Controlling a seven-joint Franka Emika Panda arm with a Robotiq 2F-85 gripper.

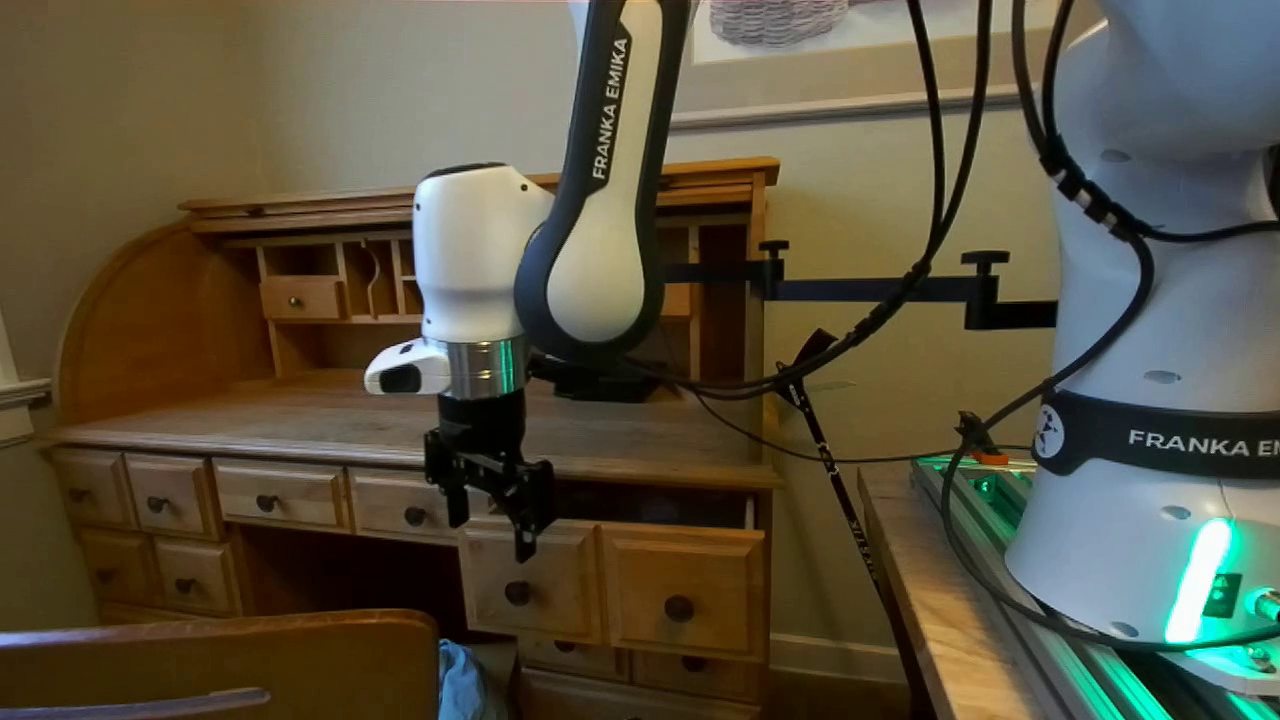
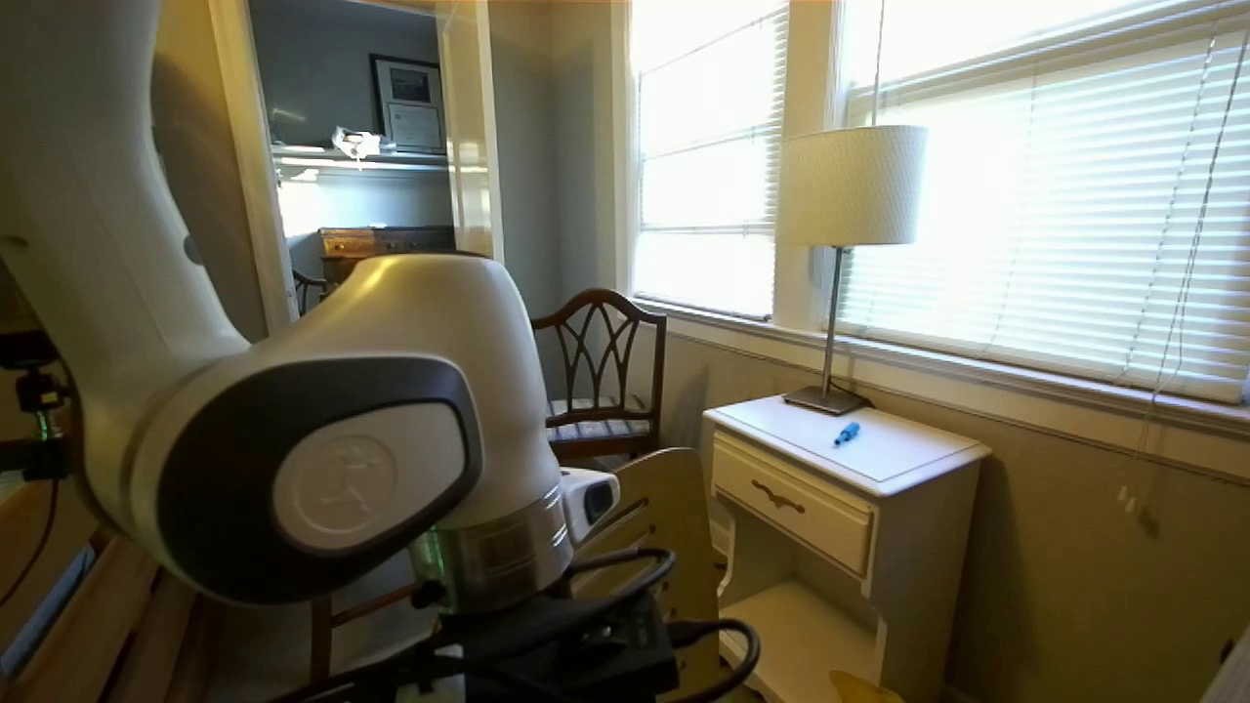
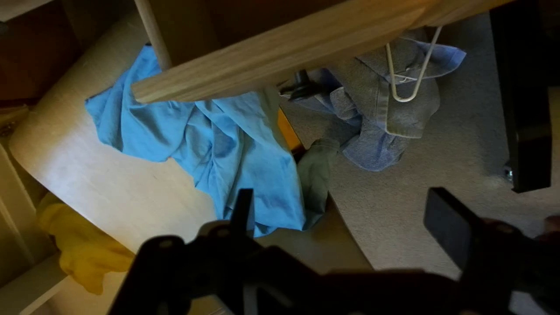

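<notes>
My gripper points down and stands open, with a wide gap between its two black fingers and nothing held. In exterior view 1 the gripper [image 1: 492, 516] hangs in front of the desk's pulled-out lower drawer [image 1: 618, 582]. Below it in the wrist view, a light blue cloth [image 3: 246, 157] drapes over a pale wooden chair seat [image 3: 136, 194], apart from the fingers. The drawer's front edge [image 3: 273, 47] crosses above part of that cloth. Blue-grey clothing [image 3: 388, 110] with a pale hanger [image 3: 404, 99] lies on the carpet.
A yellow cloth [image 3: 78, 241] sits beyond the seat. The chair back [image 1: 216, 660] rises at the front left in exterior view 1. The desktop [image 1: 300, 414] looks mostly bare. A white nightstand [image 2: 820, 469] with a lamp and a small blue object [image 2: 847, 434] stands by the windows.
</notes>
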